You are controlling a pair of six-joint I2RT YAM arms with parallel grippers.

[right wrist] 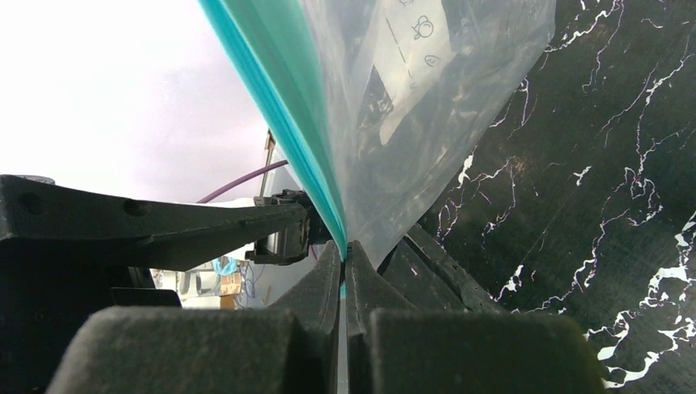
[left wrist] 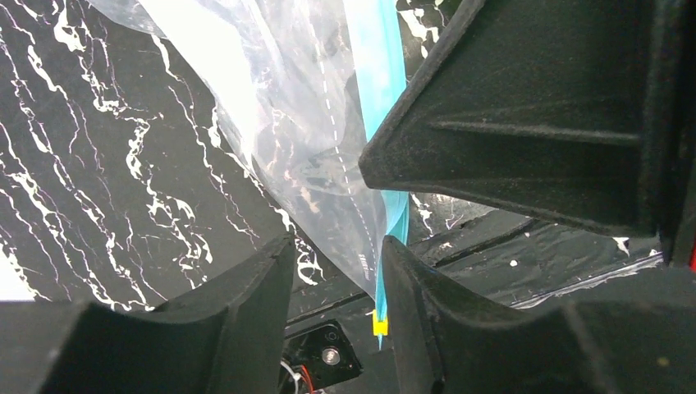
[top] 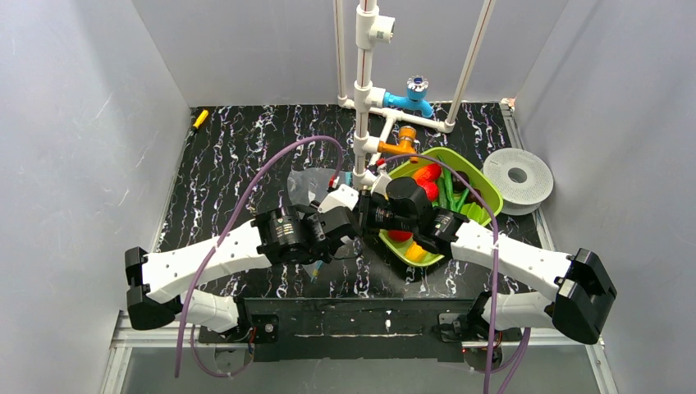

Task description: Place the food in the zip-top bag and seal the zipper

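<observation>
The clear zip top bag [top: 308, 185] lies under and behind my grippers near the middle of the counter, partly hidden by the arms. Along the bag's edge runs a turquoise zipper strip [left wrist: 375, 66], which ends low at a yellow piece [left wrist: 380, 324]. My left gripper has a gap between its fingers. The strip's end shows in that gap, close to the right-hand finger; no contact with both fingers is visible. My right gripper is shut on the strip's edge. Food in bright colours, such as red peppers [top: 428, 172], lies in a green basket [top: 492, 187].
Behind the grippers stand white pipes [top: 362, 115] with a blue tap [top: 408, 103] and an orange tap [top: 400, 148]. A white roll [top: 517, 197] sits at the right. The counter's left side is mostly clear.
</observation>
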